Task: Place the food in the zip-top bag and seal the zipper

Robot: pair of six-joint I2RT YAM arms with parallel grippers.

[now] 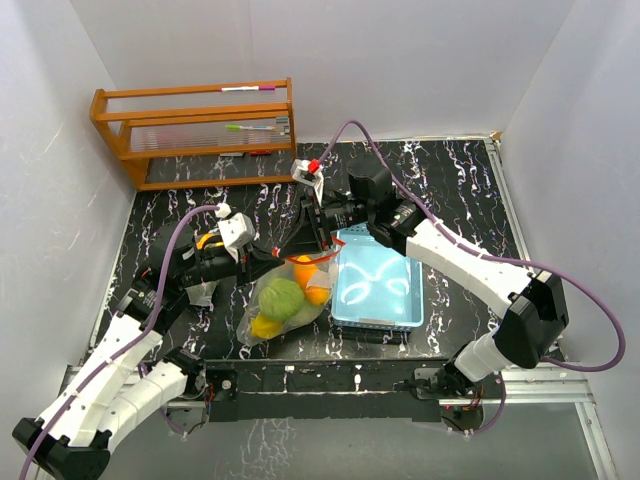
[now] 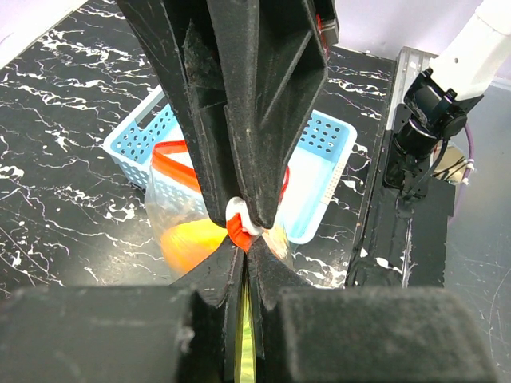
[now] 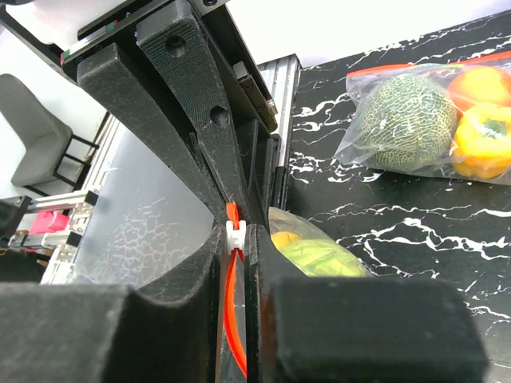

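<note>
A clear zip bag (image 1: 265, 312) with a red zipper holds a green food item (image 1: 281, 299), orange pieces (image 1: 317, 294) and a yellow one (image 1: 264, 326). Its mouth gapes, the red zipper (image 2: 176, 163) bowed apart toward the right. At one end of that zipper, my left gripper is shut on the red corner. Right against it, the right gripper is shut on the white slider (image 3: 235, 233). Both sets of fingertips almost touch, and the food is partly hidden below them in the wrist views.
An empty light-blue basket (image 1: 420, 290) stands right of the bag. Another filled zip bag (image 3: 363, 152), its red zipper along the top, lies on the dark marbled table. A wooden rack (image 1: 200, 185) with pens sits at the back left.
</note>
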